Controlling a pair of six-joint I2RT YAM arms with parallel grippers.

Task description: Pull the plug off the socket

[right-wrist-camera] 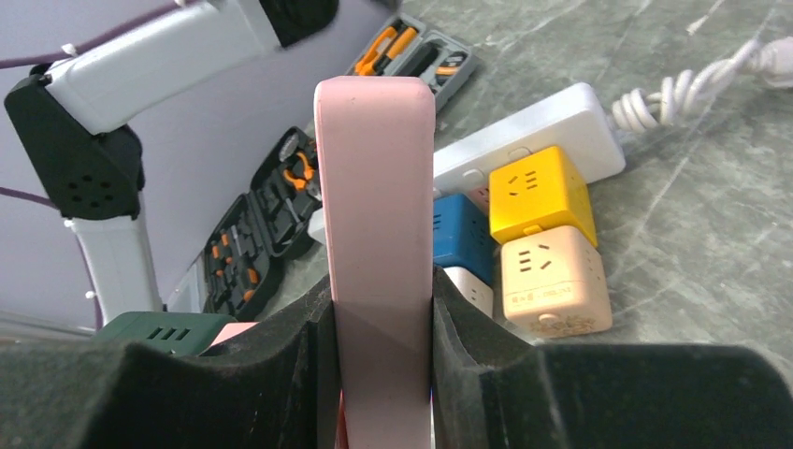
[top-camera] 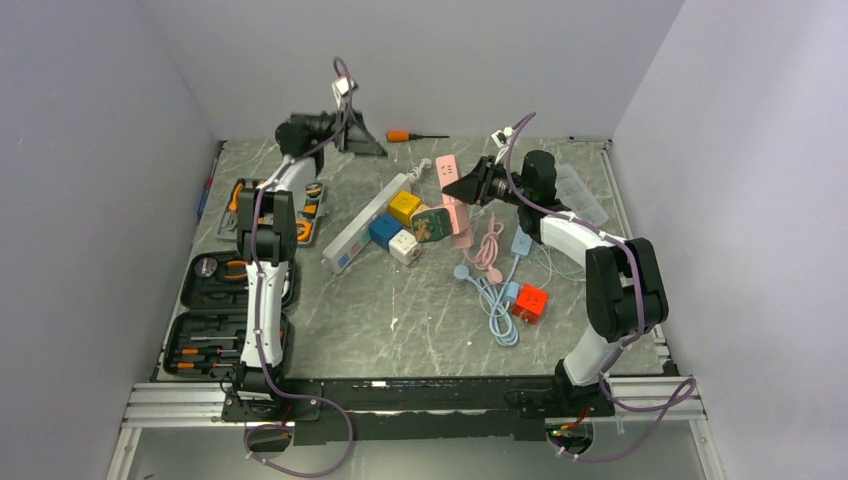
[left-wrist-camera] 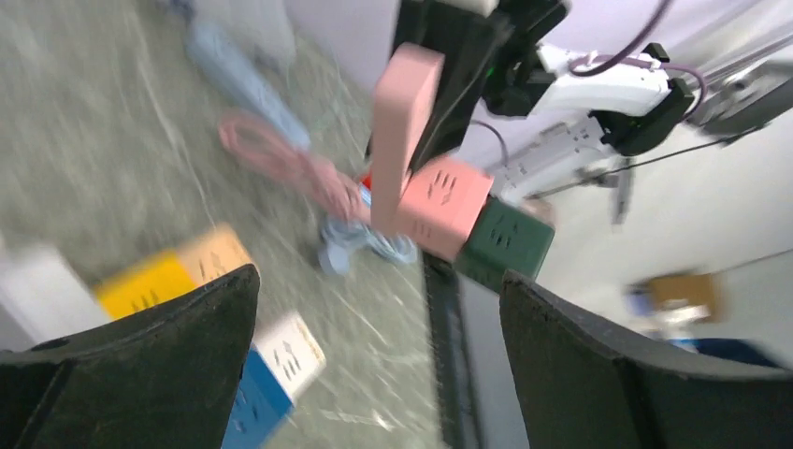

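A pink power strip (top-camera: 448, 171) is held upright off the table, with my right gripper shut on it. On the strip's side sits a pink cube plug (left-wrist-camera: 446, 198); on its outer face is a dark green cube plug, which (top-camera: 432, 225) points left in the top view. Whether the cube touches the strip all along that side cannot be made out. My left gripper (top-camera: 374, 146) is blurred near the back of the table. Its fingers stand wide apart in the left wrist view, with nothing between them; the pink strip and plug appear beyond, in the background.
A white power strip (top-camera: 362, 225) lies on the table, with yellow (top-camera: 404, 207), blue (top-camera: 385, 230) and white (top-camera: 405, 247) cubes along its right side. Tool cases (top-camera: 240, 280) fill the left edge. Cables and a red cube (top-camera: 530, 303) lie at right. The front middle is clear.
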